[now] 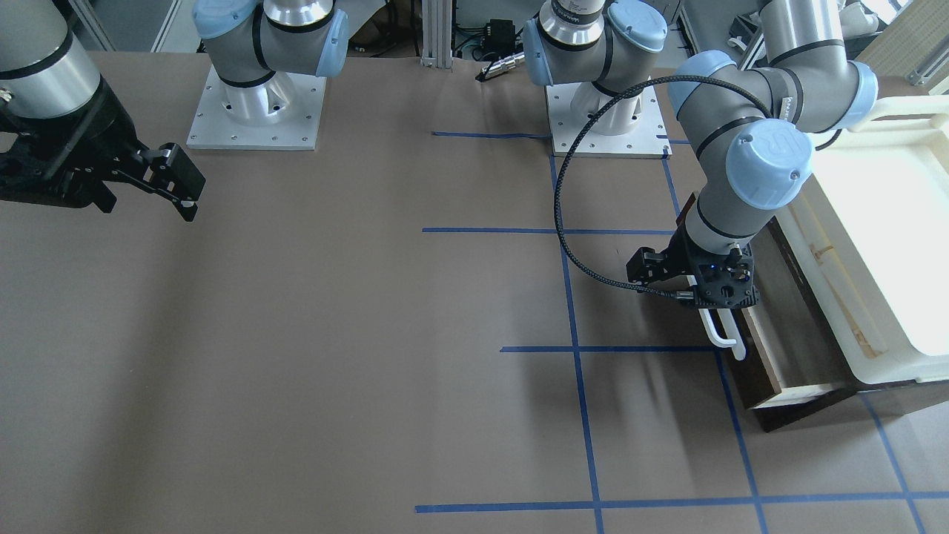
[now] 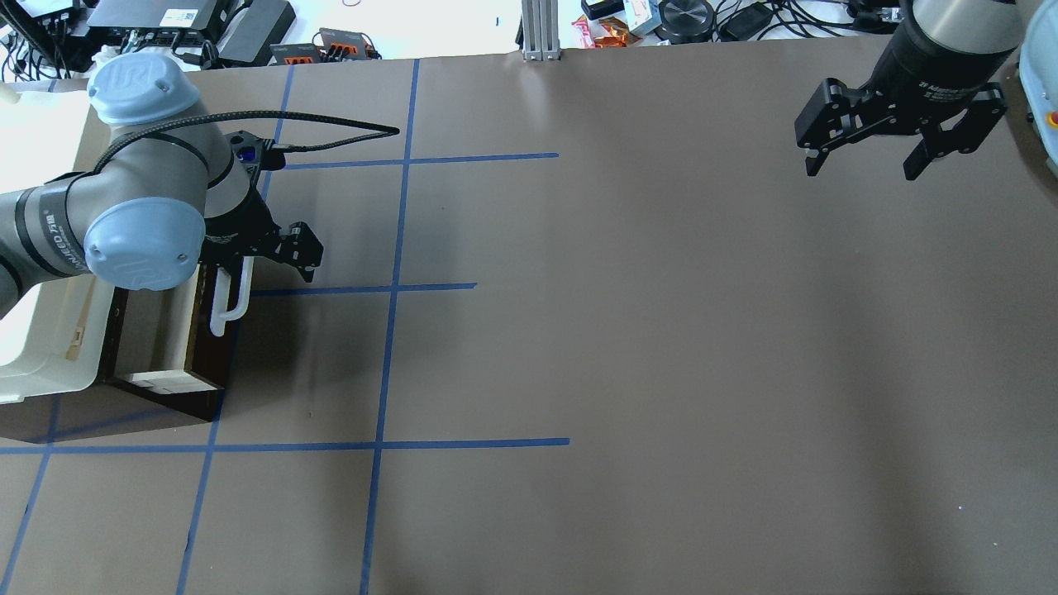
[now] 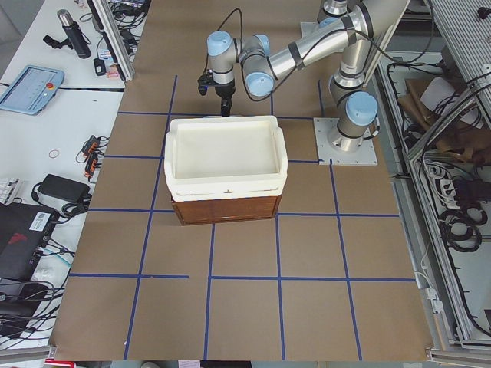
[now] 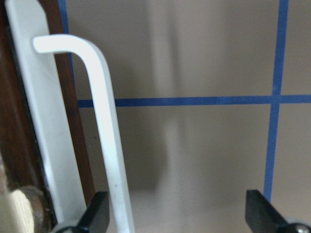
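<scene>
My gripper point(image 1: 689, 277) hangs low at the drawer front of a wooden box point(image 1: 783, 356), over its white bar handle point(image 1: 737, 343). In the left wrist view the handle point(image 4: 109, 126) runs upright along the left, and the two fingertips stand wide apart at the bottom corners, open, with the handle beside the left one. Whether a finger touches it, I cannot tell. The top view shows the gripper point(image 2: 278, 248) just above the handle point(image 2: 233, 307). A white plastic tray point(image 3: 225, 149) sits on top of the box.
Another arm's black gripper point(image 2: 903, 129) stands far off across the table. More arm bases point(image 1: 253, 124) line the back. The taped table between is clear.
</scene>
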